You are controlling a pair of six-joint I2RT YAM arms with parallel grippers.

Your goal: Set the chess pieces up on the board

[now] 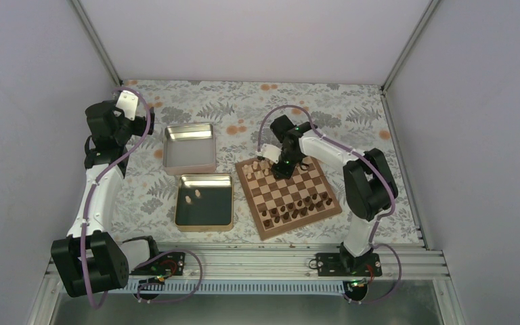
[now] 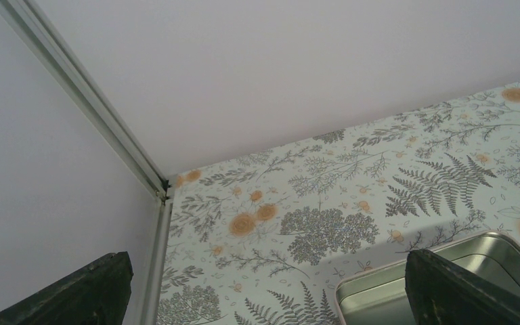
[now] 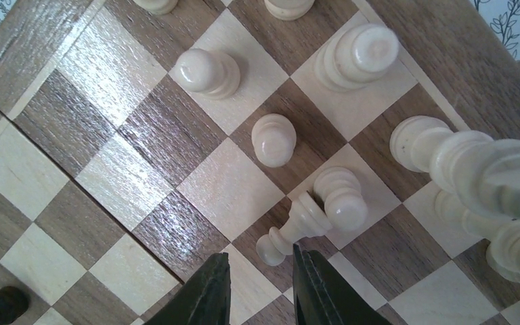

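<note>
The chessboard (image 1: pixel 261 227) carries dark pieces (image 1: pixel 285 216) along its near side and light pieces (image 1: pixel 250 175) along its far side. In the right wrist view a light pawn (image 3: pixel 300 223) lies tipped on its side, its base against a standing pawn (image 3: pixel 342 199). My right gripper is low over the board, part open, with the fallen pawn's head just ahead of the gap between its fingertips. Two light pieces (image 1: pixel 193 196) lie in the dark-floored tray (image 1: pixel 204 229). Away at the far left, my left gripper stands wide open and empty.
An empty metal tray (image 1: pixel 189 146) sits behind the dark-floored one. Tall light pieces (image 3: pixel 491 169) stand close to the right gripper's right side, and more pawns (image 3: pixel 274 140) stand ahead of it. The board's middle rows are clear.
</note>
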